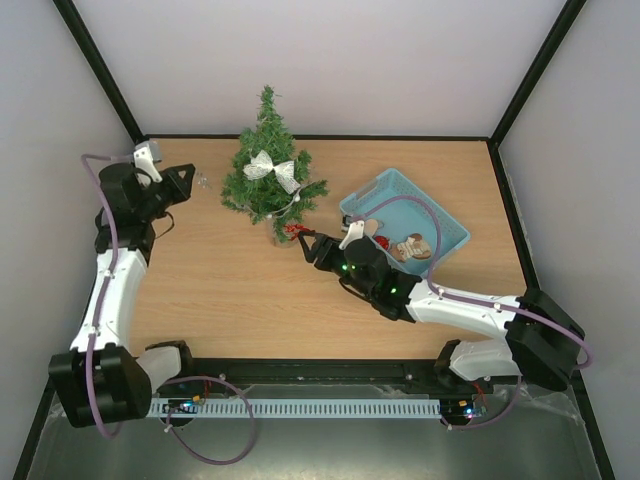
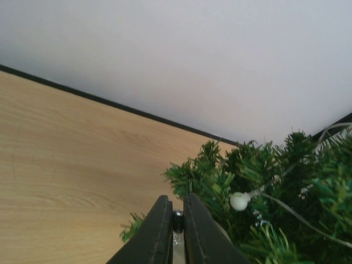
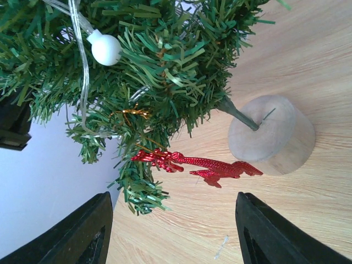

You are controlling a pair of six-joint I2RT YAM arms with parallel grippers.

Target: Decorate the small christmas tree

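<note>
The small green tree (image 1: pixel 266 135) stands at the back of the table, with a white bow on its front. In the right wrist view a red glittery ornament (image 3: pixel 220 166) hangs low on the branches by a golden thread, near the wooden base (image 3: pixel 273 135). My right gripper is open facing it, with nothing between the spread fingers. To the tree's left, my left gripper is shut; a thin silvery glittery ornament (image 2: pixel 177 237) shows at its fingers, mostly hidden, and as a faint sparkle (image 1: pixel 203 181) from above.
A light blue basket (image 1: pixel 452 222) holding several ornaments stands right of the tree, partly behind my right arm. White light bulbs (image 3: pixel 106 50) on a wire wind through the branches. The table's front middle (image 1: pixel 225 310) is clear.
</note>
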